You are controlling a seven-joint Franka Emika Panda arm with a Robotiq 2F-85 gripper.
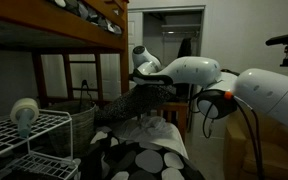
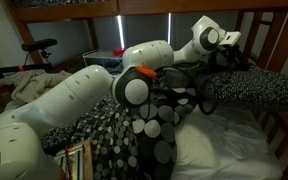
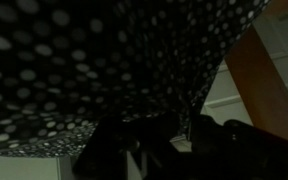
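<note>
A black pillow with small white dots (image 1: 134,101) hangs tilted above the bed, its right side raised. At that raised side my gripper (image 1: 146,86) is shut on the dotted fabric, though its fingers are dark and hard to make out. From the other side, the pillow (image 2: 259,90) stretches out to the right, below the gripper (image 2: 226,62). Bunched dotted cloth (image 3: 114,60) fills most of the wrist view and runs down to the gripper at the bottom.
Below lie a white sheet (image 2: 229,145) and a black blanket with large dots (image 1: 149,160). A wire rack (image 1: 34,140) and a woven basket (image 1: 72,128) stand at left. Bunk-bed wood (image 1: 84,25) overhangs; a brown armchair (image 1: 269,150) is at right.
</note>
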